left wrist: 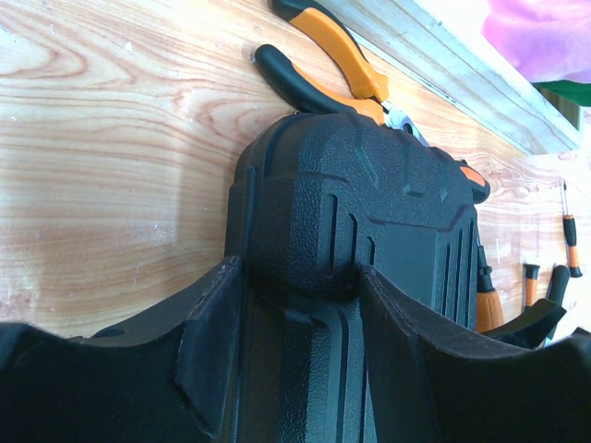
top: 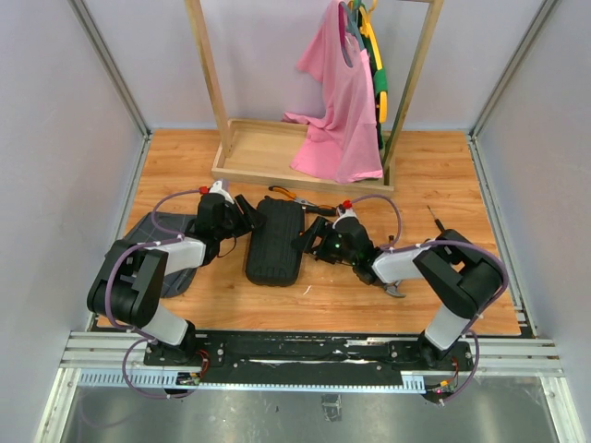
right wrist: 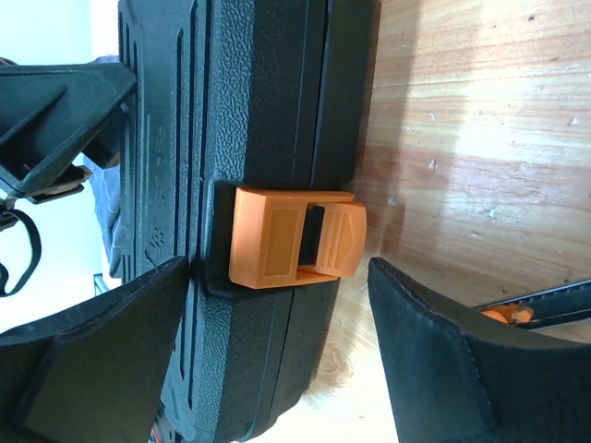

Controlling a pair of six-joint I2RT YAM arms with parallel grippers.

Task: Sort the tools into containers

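A black tool case lies in the middle of the table. My left gripper is shut on its rounded upper left part. My right gripper is open at the case's right side, its fingers around an orange latch on the black edge. Pliers with orange-black handles lie behind the case by the rack base; a hammer and a screwdriver lie to the right, with other tools beside them.
A wooden clothes rack with a pink shirt stands at the back. A dark mat lies under the left arm. Bare wood shows in front of the case and at the far right.
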